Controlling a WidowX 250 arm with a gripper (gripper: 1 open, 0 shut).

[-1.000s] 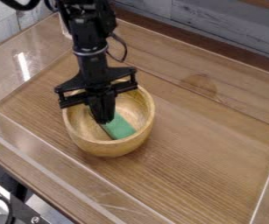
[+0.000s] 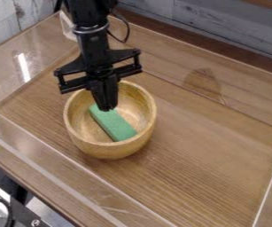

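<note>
A black robot gripper hangs from its arm over the back rim of a light wooden bowl, its fingers pointing down. A green block lies tilted lengthwise on the bowl's floor, below and in front of the fingertips. The gripper looks shut, with nothing visible between its fingers.
The bowl stands on a wooden tabletop, left of centre. The right side of the table is clear. A pale edge runs along the left, with a dark cable at the lower left. A wall borders the back right.
The gripper has risen from low in the bowl, uncovering more of the green block, which has stayed where it was.
</note>
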